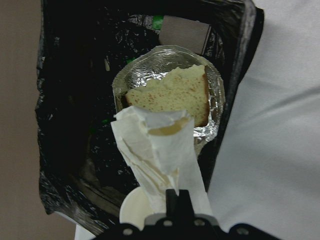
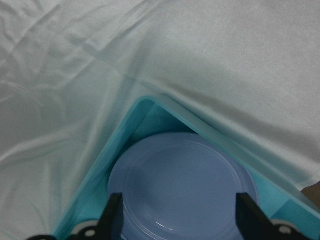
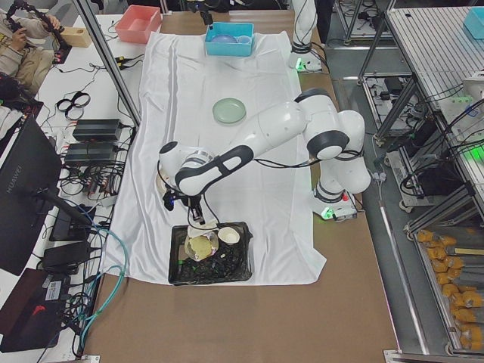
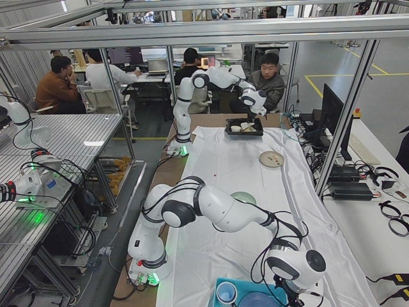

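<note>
My left gripper is shut on a crumpled white napkin (image 1: 155,145), held above a black bag-lined bin (image 1: 65,125). In the bin are a bread slice (image 1: 170,90) on a foil dish (image 1: 135,70) and a white cup (image 1: 130,210). My right gripper is open over a blue plate (image 2: 180,170) lying in a cyan tub (image 2: 100,165), which also holds a light blue cup (image 4: 227,293).
A green plate (image 3: 229,110) lies mid-table on the white cloth (image 3: 280,219). A beige plate with small bits (image 4: 271,158) is near the bin. A pink basket (image 3: 138,23) stands on the side table.
</note>
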